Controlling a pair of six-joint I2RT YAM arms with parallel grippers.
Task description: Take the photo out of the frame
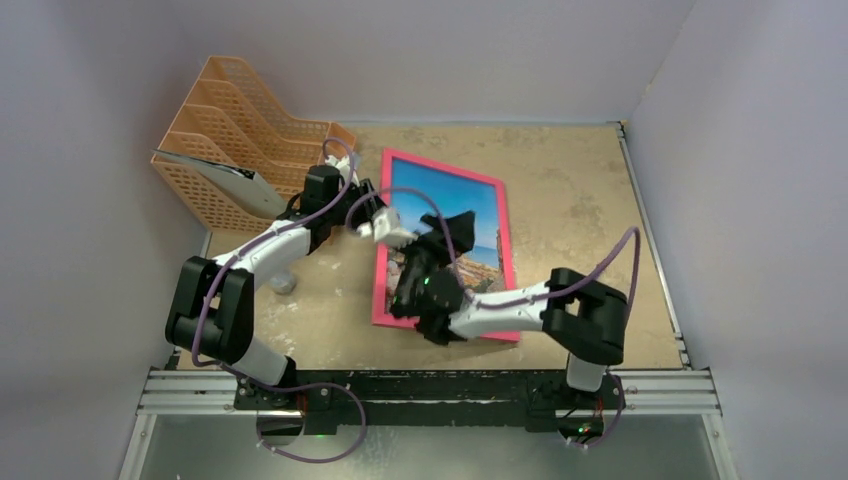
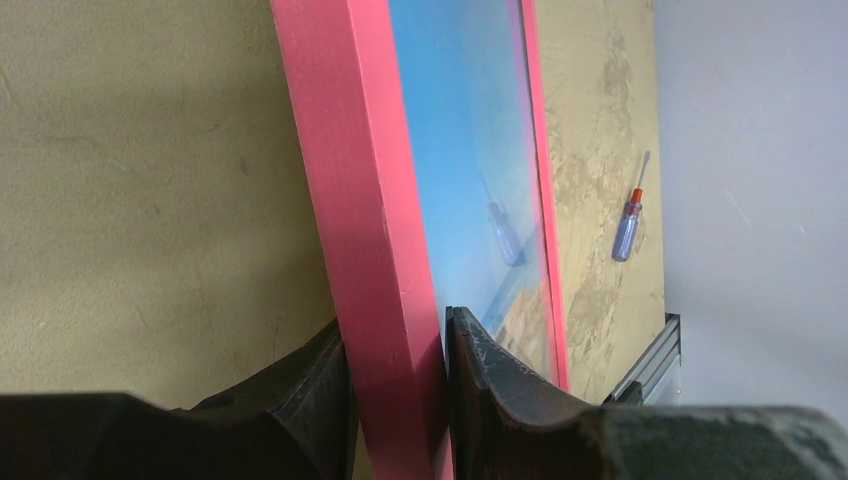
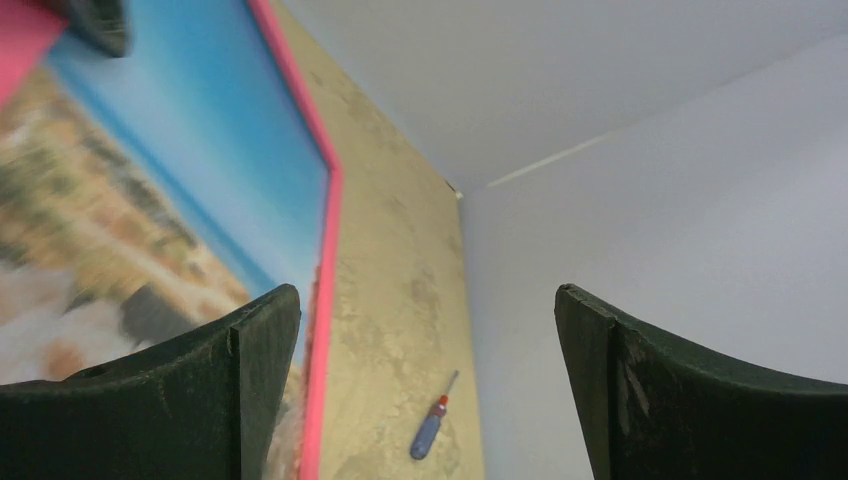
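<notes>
A pink picture frame (image 1: 508, 240) lies tilted to the left on the table, with a seaside photo (image 1: 435, 183) of blue sky and rocks inside it. My left gripper is shut on the frame's left side bar, one finger (image 2: 315, 405) outside and one on the photo side. Blurred by motion, my right arm reaches over the photo in the top view and hides its middle and lower part. The right gripper stands wide open with nothing between its fingers, above the frame's right part in the right wrist view.
An orange file rack (image 1: 235, 120) holding a thin pale folder (image 1: 225, 180) stands at the back left. A screwdriver (image 3: 430, 425) lies on the table to the right of the frame. Table (image 1: 570, 180) with only a screwdriver on it stretches between the frame and the right wall.
</notes>
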